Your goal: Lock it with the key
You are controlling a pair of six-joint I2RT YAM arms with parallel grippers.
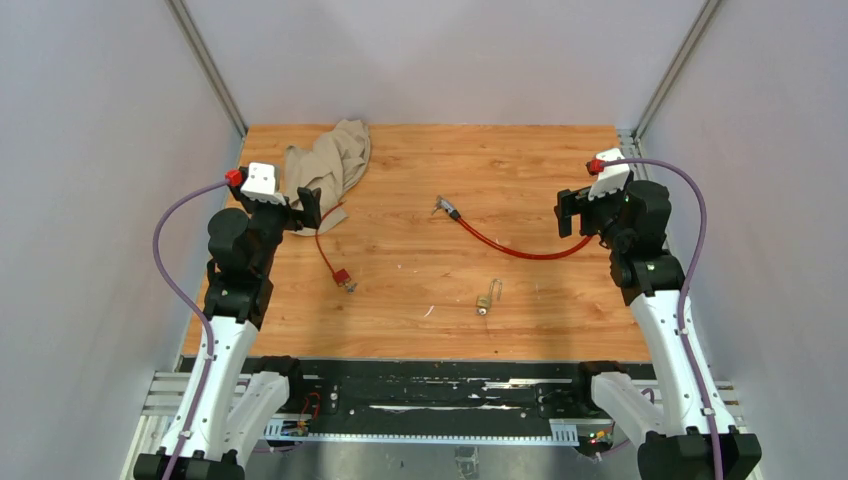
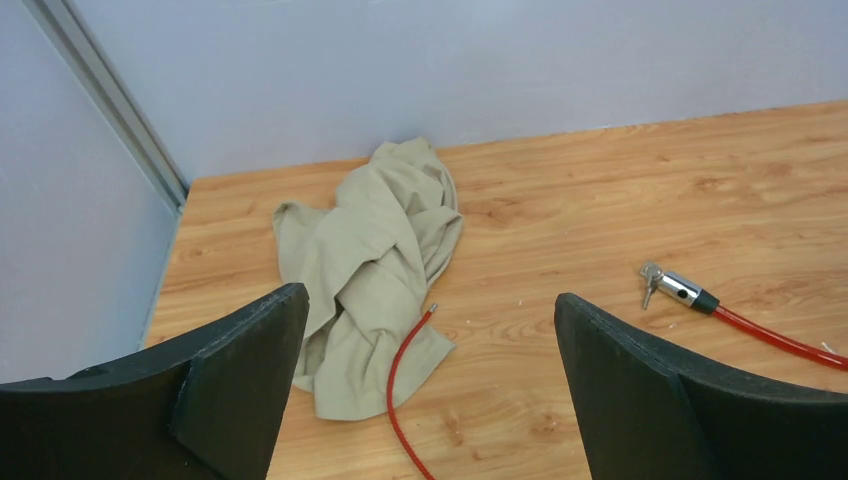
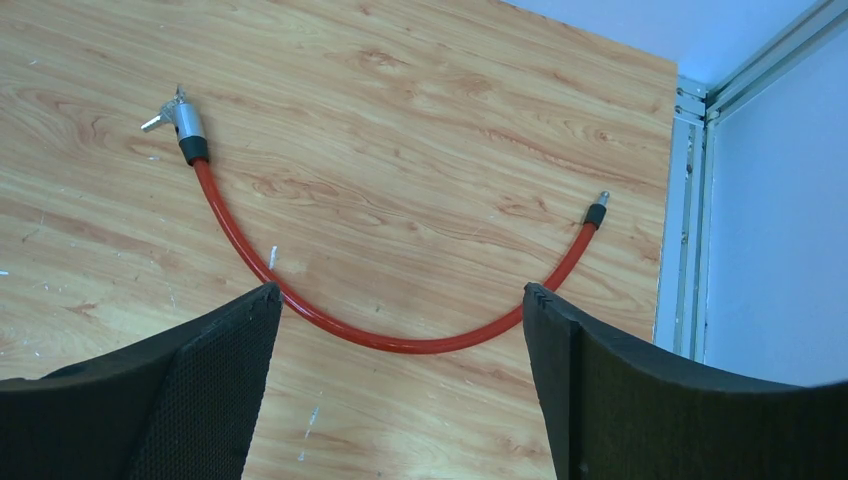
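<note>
A red cable lock [image 1: 525, 254] [image 3: 410, 345] lies curved on the table, its silver lock head [image 1: 447, 208] [image 2: 683, 290] [image 3: 188, 125] toward the middle with a key [image 2: 648, 283] [image 3: 154, 121] in it, its pin end [image 3: 601, 205] at the right. A small brass padlock [image 1: 483, 302] lies nearer the front. A thinner red cable with a red padlock [image 1: 342, 277] lies at left. My left gripper [image 1: 298, 208] and my right gripper [image 1: 576, 210] are raised over the table's two sides, both open and empty.
A crumpled beige cloth [image 1: 340, 155] [image 2: 370, 260] lies at the back left of the wooden table [image 1: 420, 330]. The back middle and front middle are mostly clear. Walls enclose the back and both sides.
</note>
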